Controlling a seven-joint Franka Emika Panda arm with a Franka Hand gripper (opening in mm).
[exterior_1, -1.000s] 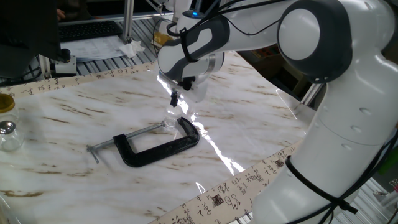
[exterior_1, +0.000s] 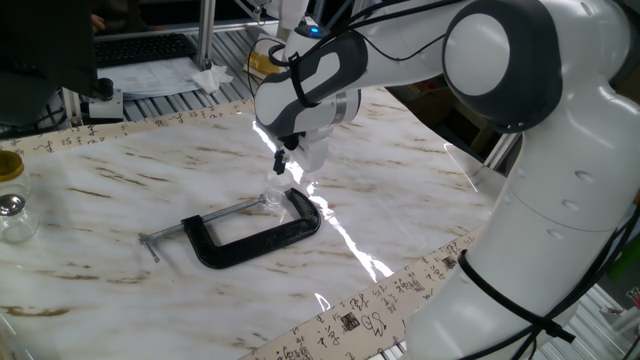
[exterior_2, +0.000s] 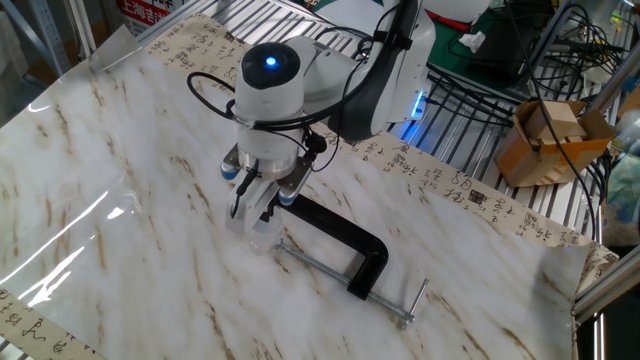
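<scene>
A black C-clamp (exterior_1: 262, 246) with a silver screw rod lies flat on the marble-patterned table. In exterior view 2 the same clamp (exterior_2: 345, 240) stretches to the right of the gripper. At its finger end, near the tip of the rod, is a small clear object (exterior_1: 277, 194) whose shape is hard to make out. My gripper (exterior_2: 253, 209) points down over this spot, its two dark fingers (exterior_2: 238, 196) visibly apart. Seen from exterior view 1, the gripper (exterior_1: 297, 165) is above the clamp's end, partly covered by the wrist. Nothing is clearly held between the fingers.
A clear jar with a yellow lid (exterior_1: 12, 185) and a small round metal-topped jar (exterior_1: 14, 215) stand at the table's left edge. A cardboard box (exterior_2: 550, 150) sits off the table, behind it. Most of the tabletop is bare.
Over the last second the wrist and gripper have tilted and shifted slightly. The clamp has not moved.
</scene>
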